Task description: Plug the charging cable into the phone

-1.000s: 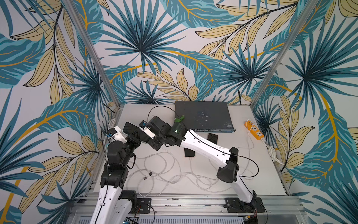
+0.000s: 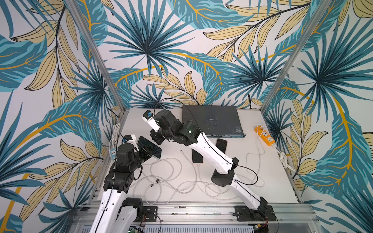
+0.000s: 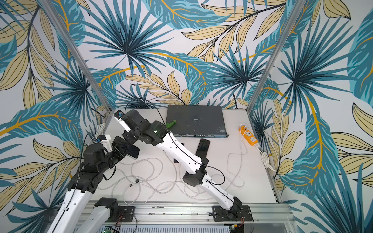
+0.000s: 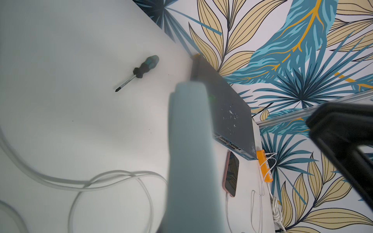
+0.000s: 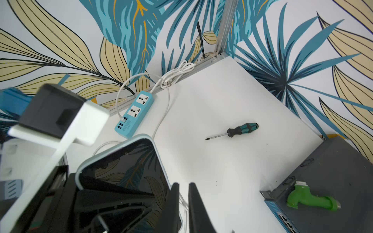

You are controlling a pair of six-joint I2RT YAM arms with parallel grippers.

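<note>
My left gripper [image 2: 143,152] is shut on a dark-screened phone with a pale blue rim, held over the left of the table; its edge fills the middle of the left wrist view, blurred. My right gripper is just beside that phone, its two fingertips slightly apart with nothing visible between them. White cables [image 4: 116,174] loop over the table, one appearing behind the phone. Two more phones [image 2: 221,144] lie near the middle, one pink-edged [image 4: 231,173] with a cable at its end.
A switch box [image 2: 211,118] stands at the back, bearing a green object [image 5: 310,198]. An orange power strip [image 2: 264,135] lies at right, a blue one [image 5: 134,114] at left. A screwdriver [image 5: 240,129] lies on clear table at the back left.
My left gripper and its phone have moved right and down in the top left view; my right gripper has risen and moved slightly left.
</note>
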